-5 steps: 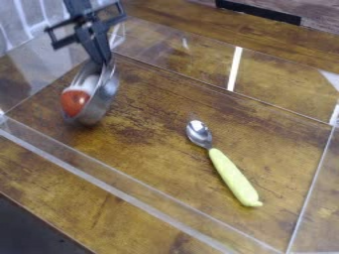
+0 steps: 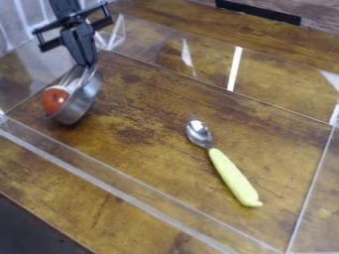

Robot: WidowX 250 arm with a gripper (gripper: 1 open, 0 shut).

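At the upper left my gripper (image 2: 82, 62) is shut at the upper rim of a steel bowl (image 2: 79, 99), which is tipped on its side at the left of the wooden surface. A red, round object (image 2: 55, 98) sits inside or against the bowl, partly hidden by it. The fingertips are hard to make out against the metal. A spoon (image 2: 228, 175) with a pale yellow handle lies at the centre right, apart from the bowl.
Clear panels and strips (image 2: 235, 67) border the wooden work area on several sides. The middle of the surface between bowl and spoon is free. A dark slot is at the back edge.
My gripper, the bowl and the red object have moved left and a little downward in the view. The spoon has not moved.
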